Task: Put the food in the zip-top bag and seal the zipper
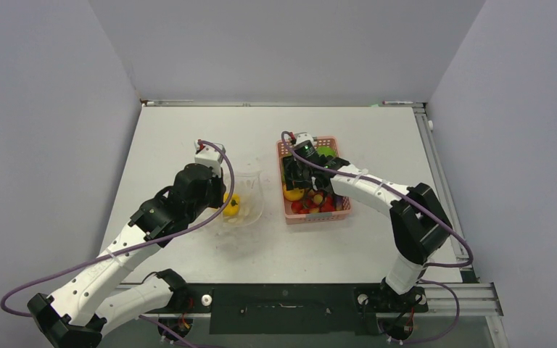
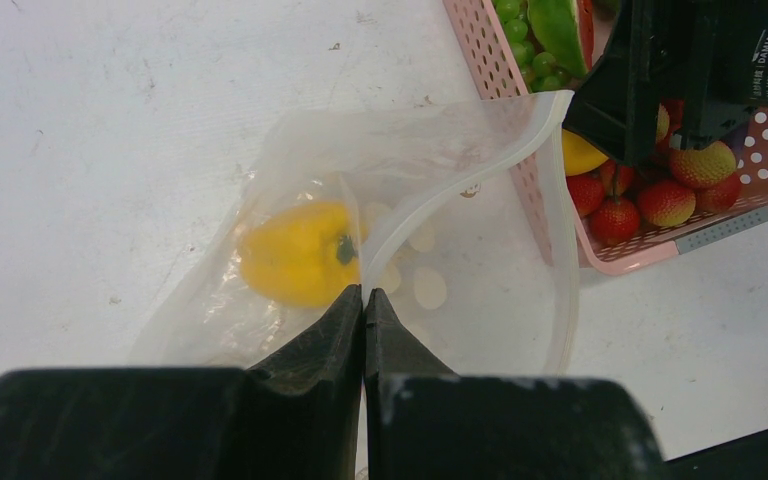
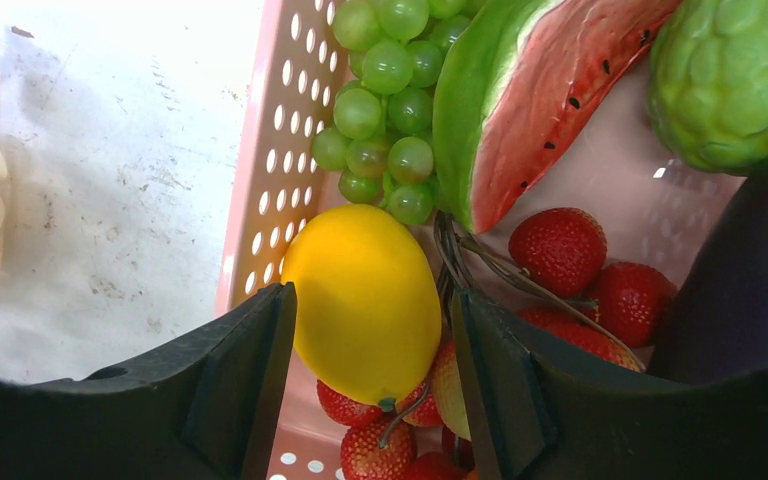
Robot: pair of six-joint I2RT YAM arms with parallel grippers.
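The clear zip bag stands on the table with a yellow pepper inside. My left gripper is shut on the bag's zipper edge. My right gripper is part open over the pink basket, its fingertips either side of a round yellow fruit; whether they touch it I cannot tell. Around that fruit lie green grapes, a watermelon slice, several strawberries, a bumpy green fruit and a dark purple item.
The table is clear behind the bag and to the right of the basket. Grey walls bound the sides and back.
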